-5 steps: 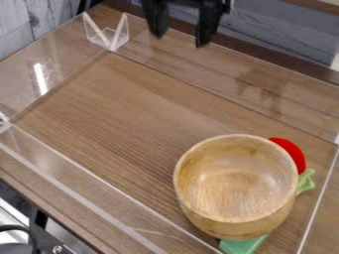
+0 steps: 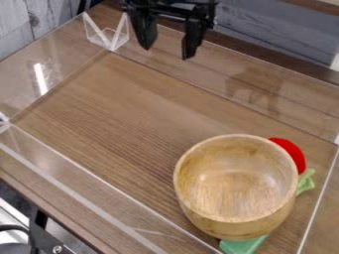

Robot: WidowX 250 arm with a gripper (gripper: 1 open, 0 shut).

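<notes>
My gripper (image 2: 169,44) hangs at the top centre of the camera view, a dark shape with two fingers spread apart and nothing seen between them. Below it to the lower right sits a large light wooden bowl (image 2: 235,187), empty. Behind the bowl's right side lies a red object (image 2: 288,152) with a green piece (image 2: 303,181) beside it. Another green piece (image 2: 243,245) shows under the bowl's near edge.
A clear plastic V-shaped holder (image 2: 109,32) stands at the upper left, left of my gripper. The wooden tray floor (image 2: 119,124) is clear across the middle and left, bordered by raised edges.
My gripper has come slightly lower into view over the last second, staying at the top centre. The bowl and the objects by it have not moved.
</notes>
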